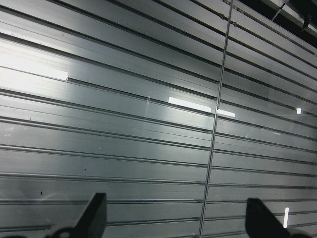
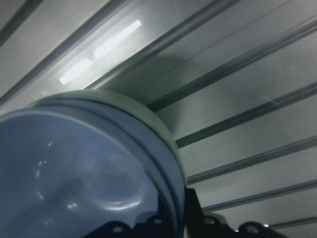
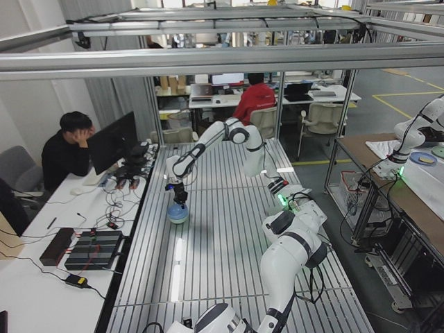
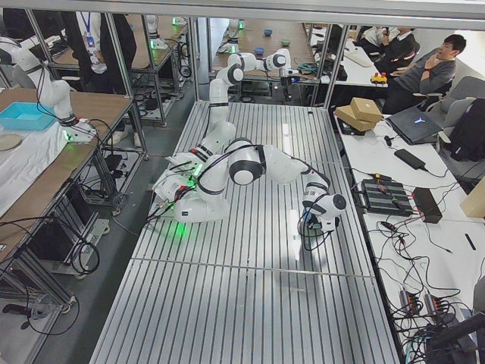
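Observation:
A stack of bowls, blue ones nested in a pale green one (image 3: 177,215), sits on the slatted metal table toward its left side in the camera left view. My right gripper (image 3: 178,197) is down at the rim of the stack; in the right wrist view the blue bowl (image 2: 84,173) fills the lower left and dark fingertips reach the rim, but whether they are closed on it is unclear. My left gripper's fingers (image 1: 91,218) stand apart over bare slats, with nothing between them.
The metal table (image 4: 250,318) is otherwise bare. A white desk (image 3: 41,298) with electronics, cables and a monitor borders it on one side; a brown workbench (image 3: 430,222) with another arm stands on the other side, across a gap.

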